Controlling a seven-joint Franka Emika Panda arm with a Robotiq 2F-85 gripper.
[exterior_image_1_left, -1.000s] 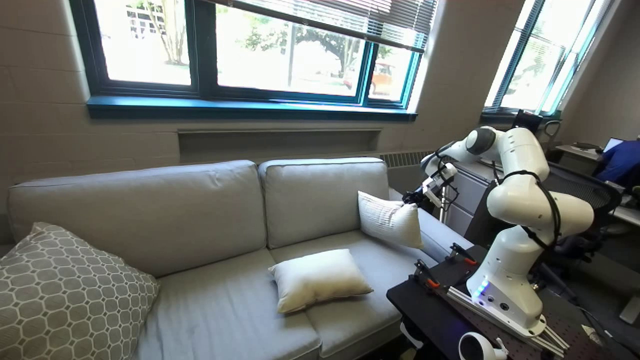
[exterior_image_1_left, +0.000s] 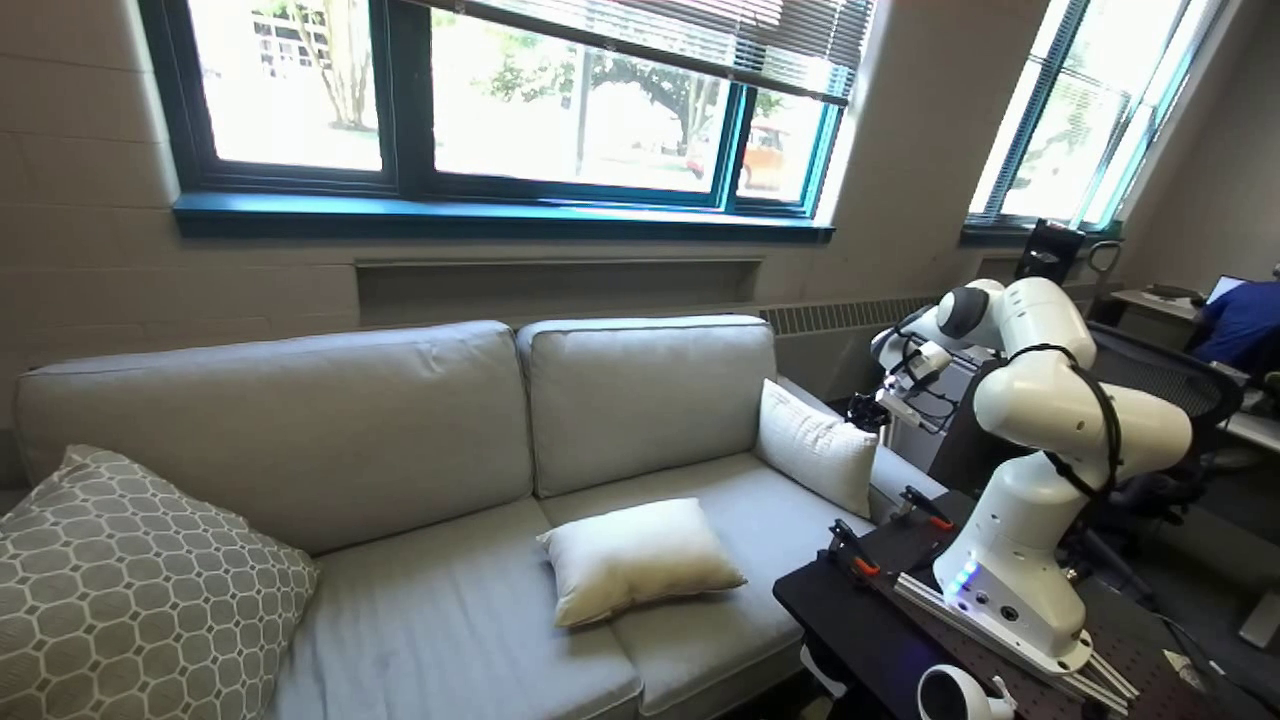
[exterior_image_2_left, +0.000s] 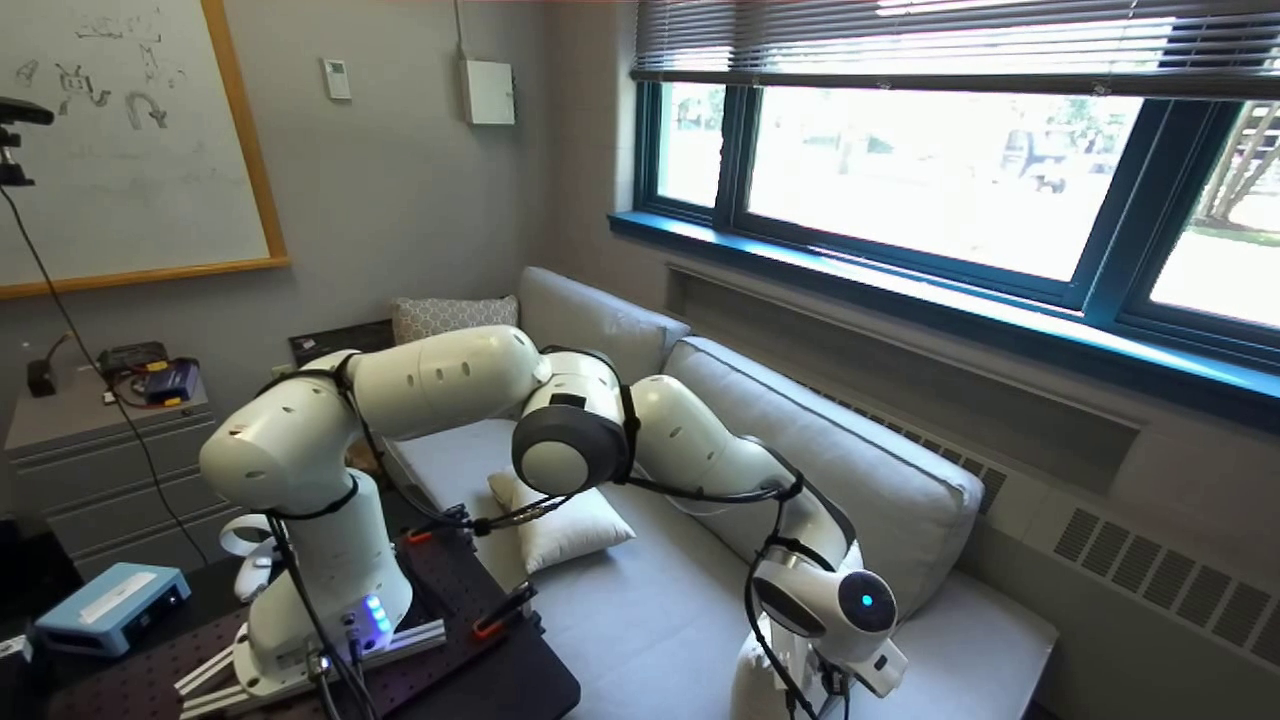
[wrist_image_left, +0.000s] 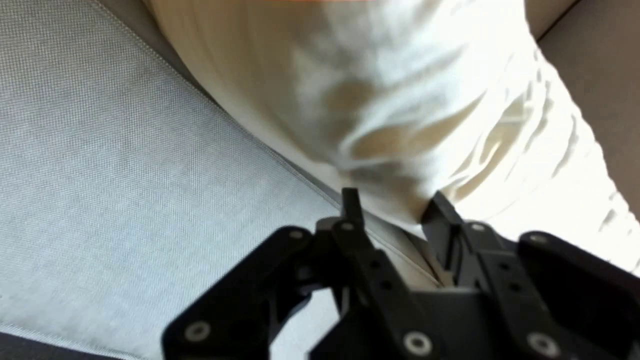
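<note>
A white throw pillow (exterior_image_1_left: 816, 444) stands tilted at the sofa's right end, against the armrest in exterior view 1. Beside its upper right corner is my gripper (exterior_image_1_left: 866, 414). In the wrist view, the fingers of my gripper are apart, with a gap between the tips. The pillow's creased cloth (wrist_image_left: 384, 120) fills the upper part there, its edge close to the fingertips; whether they touch it is unclear. A second, cream pillow (exterior_image_1_left: 642, 558) lies flat on the middle of the seat.
A patterned grey pillow (exterior_image_1_left: 144, 588) rests at the sofa's left end. The grey backrest (exterior_image_1_left: 654, 396) runs behind the seat. Two clamps (exterior_image_1_left: 854, 550) stick up along the black table (exterior_image_1_left: 828, 612) at the arm's base. Bare seat lies left of the cream pillow.
The white pillow has shifted right, toward the armrest. My gripper has moved right with it and now sits at its corner, its fingers apart. The cream pillow has not moved.
</note>
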